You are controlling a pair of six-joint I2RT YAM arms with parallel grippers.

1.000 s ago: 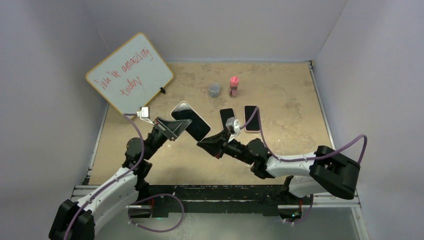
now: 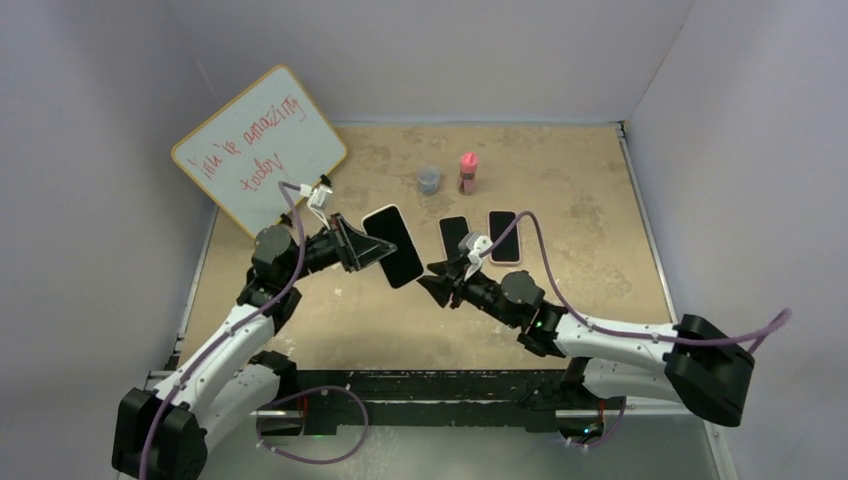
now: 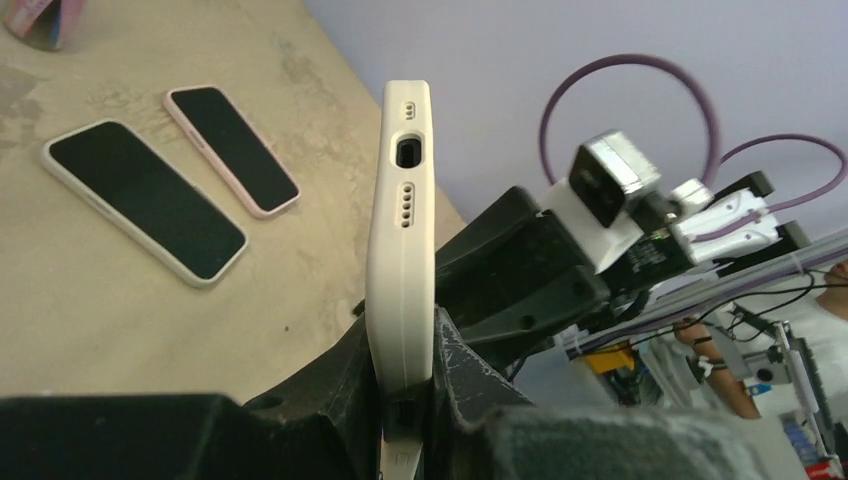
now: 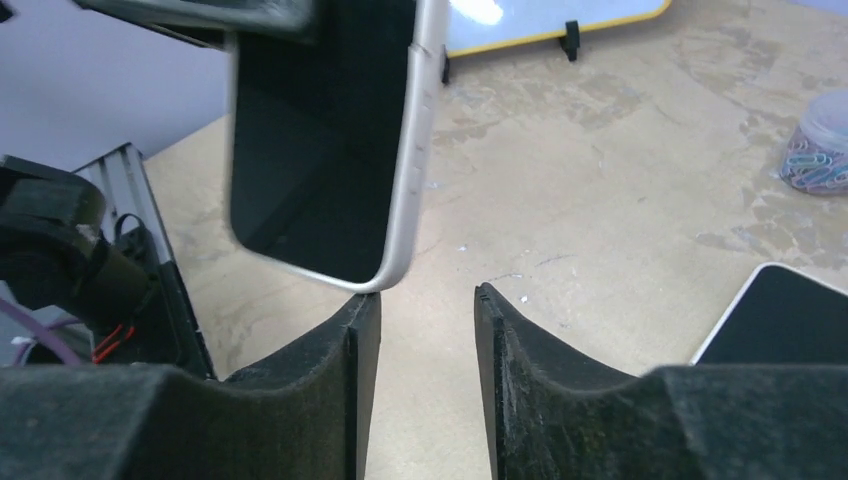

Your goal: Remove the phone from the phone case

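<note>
A dark-screened phone in a white case [image 2: 393, 242] is held up, tilted, by my left gripper [image 2: 372, 250], which is shut on it. In the left wrist view the case [image 3: 400, 270] stands edge-on between the fingers, its end with the port cutout upward. My right gripper [image 2: 436, 276] is just right of the phone's lower end; in the right wrist view its fingers [image 4: 515, 390] are apart with nothing between them, below and beside the case's lower corner [image 4: 385, 265].
Two more phones [image 2: 454, 234] [image 2: 504, 240] lie on the table right of centre. A clear tub [image 2: 429, 180] and a pink bottle [image 2: 467, 172] stand behind them. A whiteboard [image 2: 258, 150] leans at the back left. The table's front middle is clear.
My left arm has moved the phone slightly to the right and turned it to point more nearly front to back. My right gripper has moved from close at the phone's lower end to slightly apart from it, with its arm shifted rightward.
</note>
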